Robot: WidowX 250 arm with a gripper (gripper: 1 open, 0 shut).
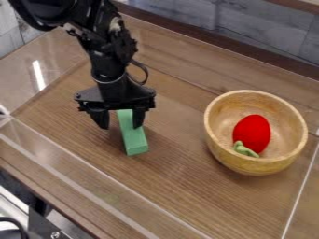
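My black gripper (115,110) reaches down from the top left to just above the tabletop, at a green rectangular block (134,137) that lies on the wood. The block's upper end is between or behind the fingers; whether they grip it I cannot tell.
A yellow bowl (227,107) on the right holds a red oval object (252,131) and a small green item (243,151). The wooden table (137,196) is clear in front and at the left. A raised wooden edge runs along the back right.
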